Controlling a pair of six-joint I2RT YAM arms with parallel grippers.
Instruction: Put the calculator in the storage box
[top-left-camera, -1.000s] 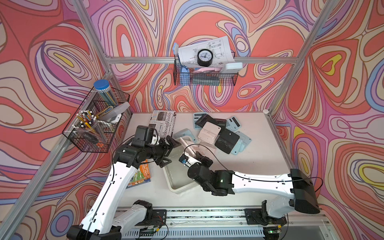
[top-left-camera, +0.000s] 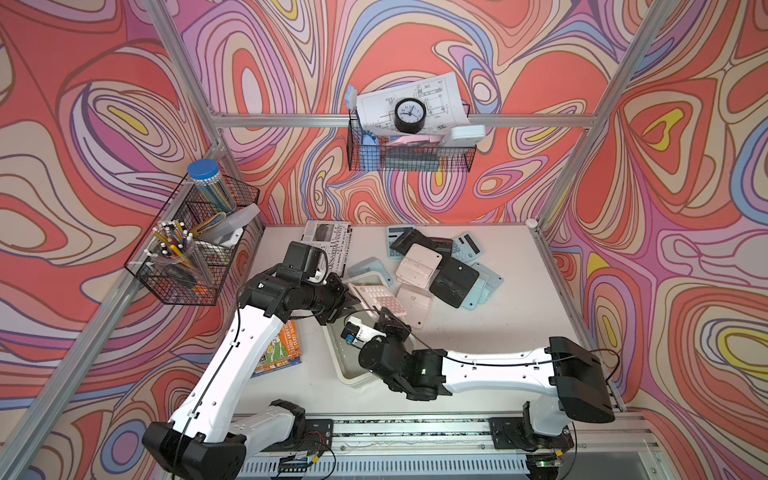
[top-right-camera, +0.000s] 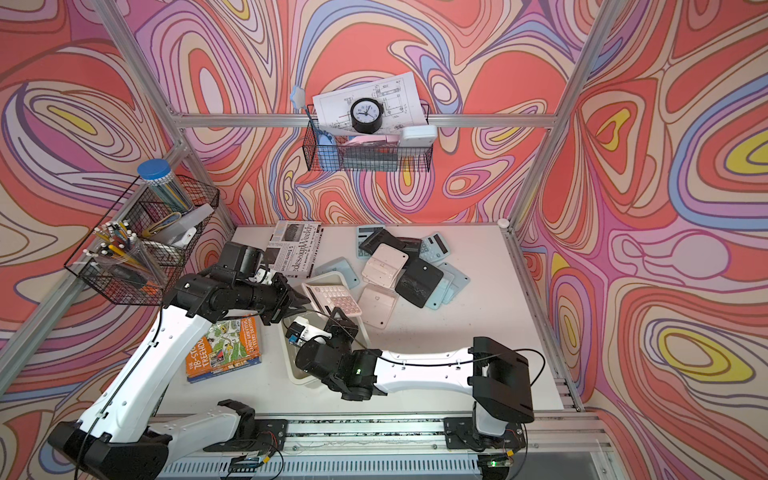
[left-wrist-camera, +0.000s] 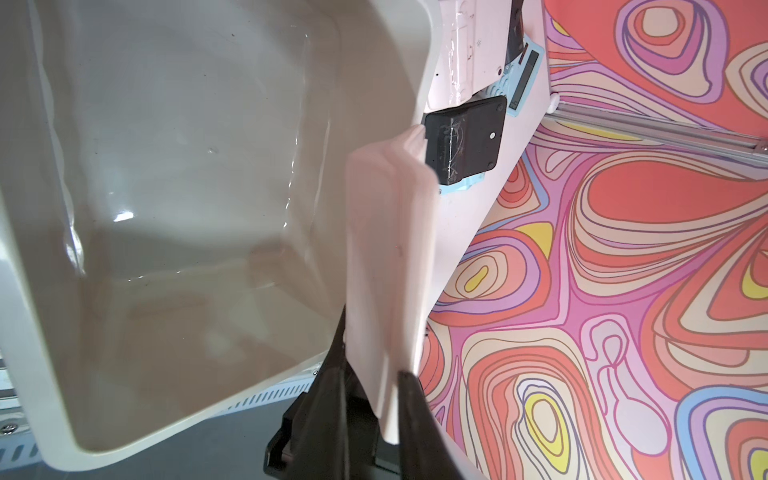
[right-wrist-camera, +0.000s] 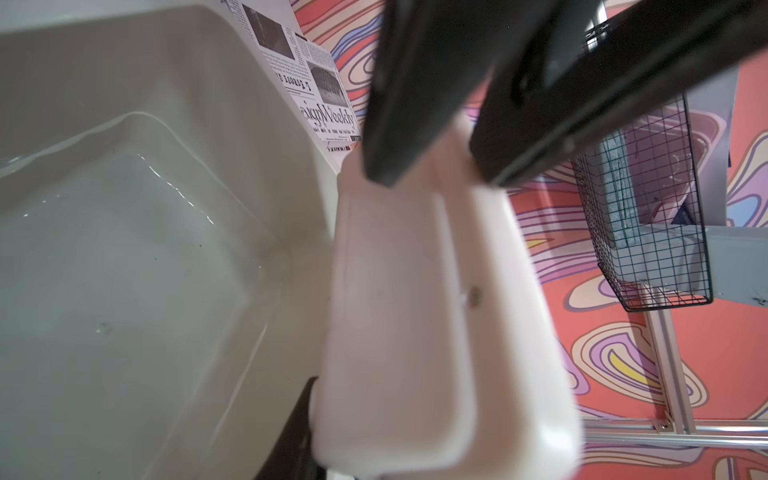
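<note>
The pale pink calculator (top-left-camera: 381, 301) is held tilted over the right rim of the cream storage box (top-left-camera: 333, 352). My right gripper (top-left-camera: 392, 315) is shut on its lower right part. At the calculator's left end, my left gripper (top-left-camera: 349, 302) is part open, its fingers close to the edge. In the left wrist view the calculator (left-wrist-camera: 390, 264) stands edge-on above the box wall, its lower end near the left fingers. The right wrist view shows the calculator (right-wrist-camera: 400, 304) close up beside the empty-looking interior of the box (right-wrist-camera: 104, 320). The right fingers are largely hidden there.
Beyond the box on the right lie several pink, black and blue calculators (top-left-camera: 456, 282). A newspaper (top-left-camera: 329, 240) lies behind, and a colourful book (top-left-camera: 280, 352) to the left. Wire baskets (top-left-camera: 409, 156) hang at the back and left. The table's right side is otherwise clear.
The calculator has turned, now showing more of its keys. My right arm has shifted left with it, and my left gripper has moved slightly right, closer to the calculator's end, its fingers closer together.
</note>
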